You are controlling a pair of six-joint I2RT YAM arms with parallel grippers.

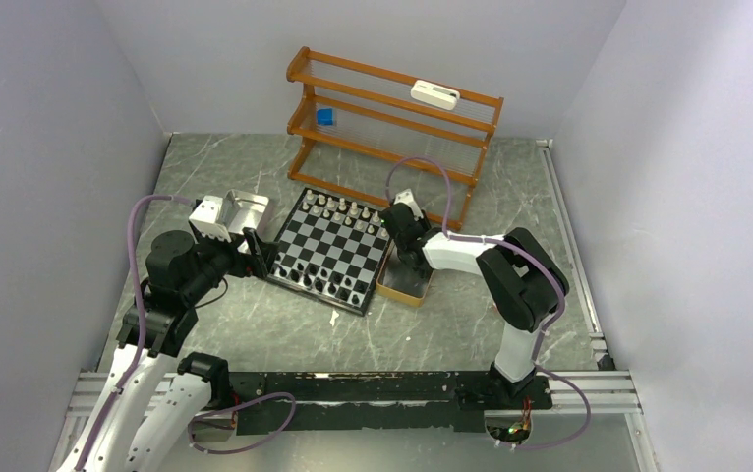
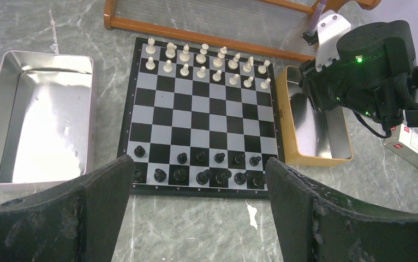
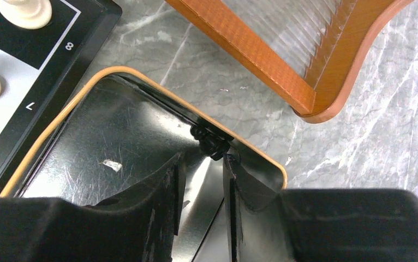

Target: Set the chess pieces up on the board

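Observation:
The chessboard (image 1: 321, 246) (image 2: 201, 114) has white pieces (image 2: 216, 63) along its far side and black pieces (image 2: 180, 174) along its near side. My right gripper is inside the yellow-rimmed bin (image 1: 402, 295) beside the board, fingers part open. Just beyond its fingertips a black chess piece (image 3: 212, 145) lies against the bin's far wall; nothing shows held. My left gripper stands open above the board's left side, nothing between its fingers.
An empty steel tray (image 2: 46, 120) sits left of the board. A wooden rack (image 1: 392, 123) stands behind it. A small box (image 2: 414, 147) lies right of the bin. Bare marble is clear at the front.

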